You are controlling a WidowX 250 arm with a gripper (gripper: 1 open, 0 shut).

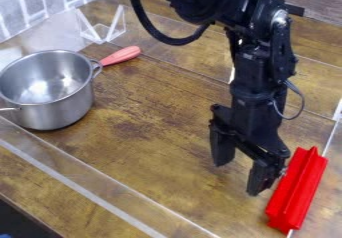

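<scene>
My black gripper (239, 164) hangs low over the wooden table (127, 182) right of centre, its two fingers apart with nothing seen between them. Just to the right of it lies a long red object (297, 190), running along the table's right side toward the front.
A steel pot (46, 85) stands at the left, with a pink-handled utensil (118, 56) behind it. A clear plastic item (67, 27) sits by a white rack at the back left. The middle and front left of the table are clear.
</scene>
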